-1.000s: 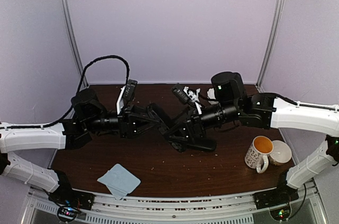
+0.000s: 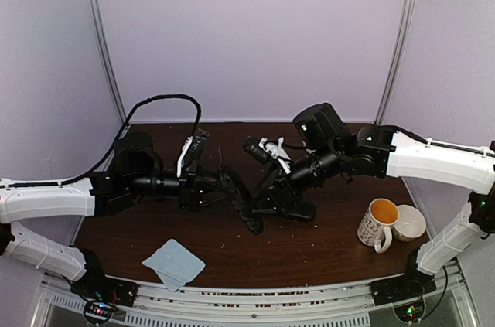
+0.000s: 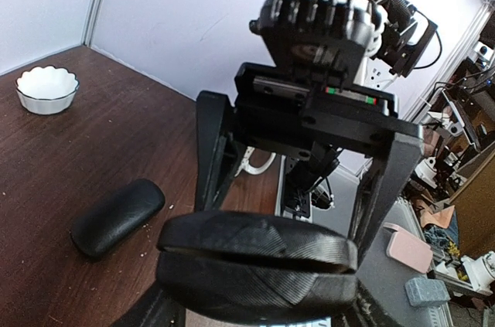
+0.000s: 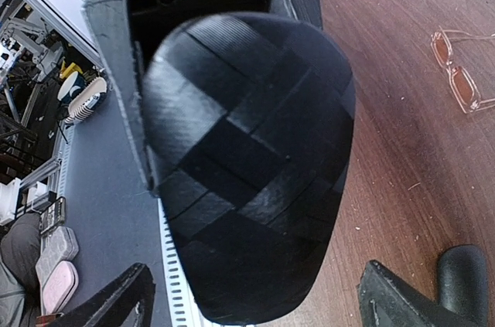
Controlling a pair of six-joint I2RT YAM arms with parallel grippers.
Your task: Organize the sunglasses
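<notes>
A black glasses case with a woven pattern (image 2: 241, 202) hangs mid-air, with my left gripper (image 2: 213, 188) shut on it; it fills the middle of the right wrist view (image 4: 247, 165). My right gripper stands open just beside the held case, its fingers at either side in the left wrist view. A second, smooth black case (image 3: 117, 217) lies on the table, partly hidden from the top. Pink-framed glasses (image 4: 464, 87) lie on the table in the right wrist view.
A mug (image 2: 377, 225) and small white bowl (image 2: 410, 223) stand at the right, a blue cloth (image 2: 174, 265) at front left. Another white bowl (image 3: 48, 93) shows in the left wrist view. The table's (image 2: 232, 253) front middle is clear.
The left gripper and its case shifted slightly. The right gripper moved a little left toward the held case.
</notes>
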